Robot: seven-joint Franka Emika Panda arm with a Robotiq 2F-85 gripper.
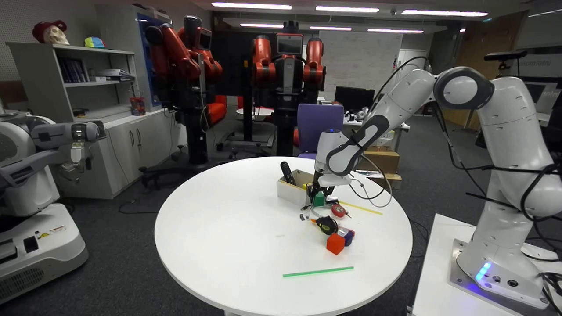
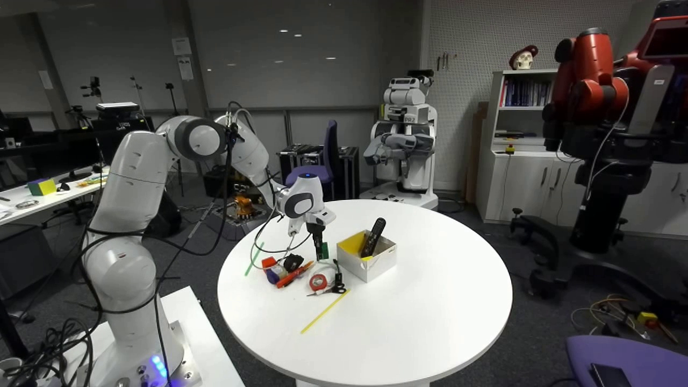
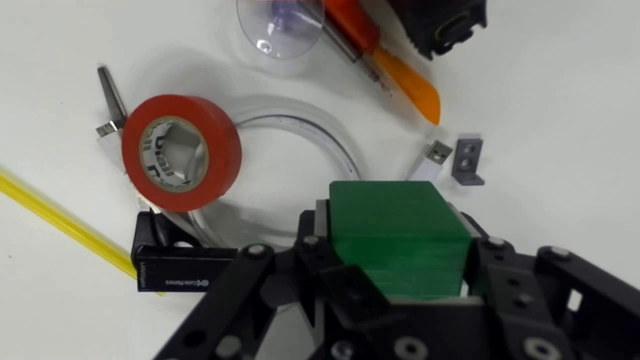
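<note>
A green block (image 3: 399, 234) fills the gap between the two black fingers in the wrist view, with my gripper shut on it. Seen from outside, the gripper (image 1: 319, 194) hangs low over the table, close beside the white box (image 1: 287, 192), and the green block (image 1: 319, 199) shows at its tips. The other exterior view has the block (image 2: 324, 250) just left of the box (image 2: 380, 265), partly behind the fingers. Inside the box are a black remote control (image 2: 372, 236) and something yellow (image 2: 353, 244).
Around the gripper lie red tape (image 3: 222, 150), a white cable (image 3: 300, 123), a black clip-like piece (image 3: 183, 270), a small bracket (image 3: 466, 157), an orange-handled tool (image 3: 414, 90) and a tape measure (image 1: 327, 225). A red block (image 1: 335, 244) sits nearer the front. The table's left half is clear.
</note>
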